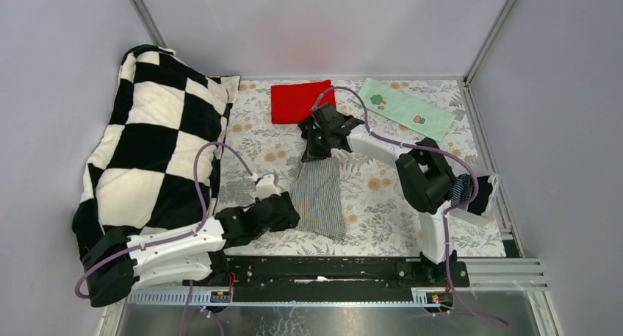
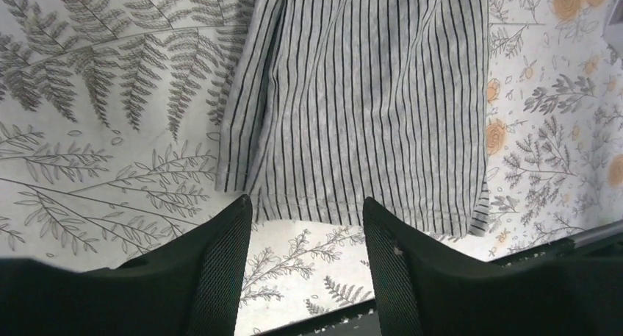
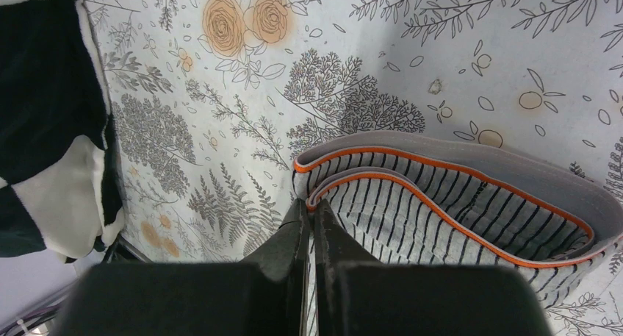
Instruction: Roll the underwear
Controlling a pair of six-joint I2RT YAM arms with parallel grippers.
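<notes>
The grey, dark-striped underwear (image 1: 319, 200) lies spread on the patterned table. Its orange-edged waistband (image 3: 455, 181) curves open in the right wrist view. My right gripper is shut on the fold at one end of that waistband, at the garment's upper left in the top view. Over the lower left of the underwear (image 2: 367, 145) stands my left gripper, its fingers spread apart with no cloth pinched between them. In the left wrist view a narrow strip along the left side is folded over, and the lower hem runs behind the fingertips.
A checkered blanket (image 1: 158, 141) is heaped at the left. Behind my right gripper is a red cloth (image 1: 290, 104); a green cloth (image 1: 408, 109) lies back right. A white box (image 1: 470, 217) holding rolled items stands at right.
</notes>
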